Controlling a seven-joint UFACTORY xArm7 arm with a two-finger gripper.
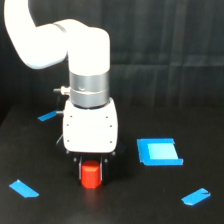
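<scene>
A small red block point(91, 175) is seen against the dark table, low and left of centre in the camera view. The white arm reaches down from the top left, and my gripper point(91, 170) is directly over the block. Its two thin dark fingers stand close against the block's left and right sides, shut on it. The gripper body hides the space just behind the block. Whether its underside rests on the table is hard to tell.
To the right lies a pale square point(161, 151) edged with blue tape. Blue tape strips mark the table at front left point(23, 188), front right point(196, 197) and back left point(48, 116). The table between them is clear.
</scene>
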